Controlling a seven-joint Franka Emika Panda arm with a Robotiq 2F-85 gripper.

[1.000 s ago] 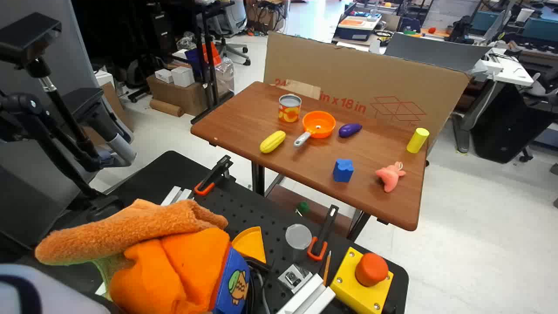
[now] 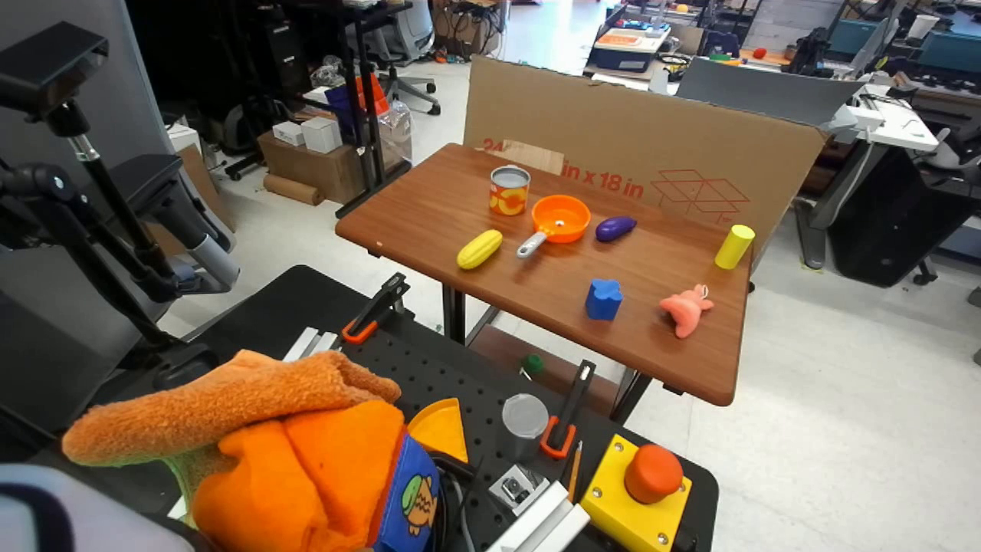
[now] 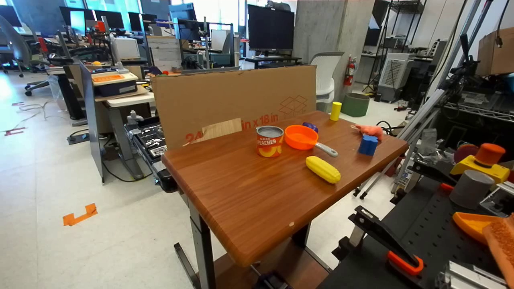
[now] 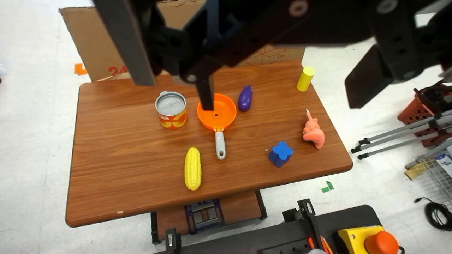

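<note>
My gripper shows only in the wrist view, open, its dark fingers wide apart with only the table scene far beyond them. On the brown table (image 4: pixel 127 169) stands a peach can (image 4: pixel 171 110), upright. Right of it lies an orange toy pan (image 4: pixel 224 110) with a grey handle, partly covered by one finger in this view. A purple eggplant (image 4: pixel 245 99) rests beside the pan, and yellow corn (image 4: pixel 193 168) lies nearer the front edge. Farther right are a blue block (image 4: pixel 280 153), a pink plush toy (image 4: pixel 313 132) and an upright yellow cylinder (image 4: pixel 305 78).
A cardboard panel (image 2: pixel 634 138) walls off the table's back edge. Across a gap in front stands a black perforated bench with clamps (image 2: pixel 570 409), an orange cloth (image 2: pixel 303 460) and a yellow box with a red button (image 2: pixel 639 492). The table's left part is bare.
</note>
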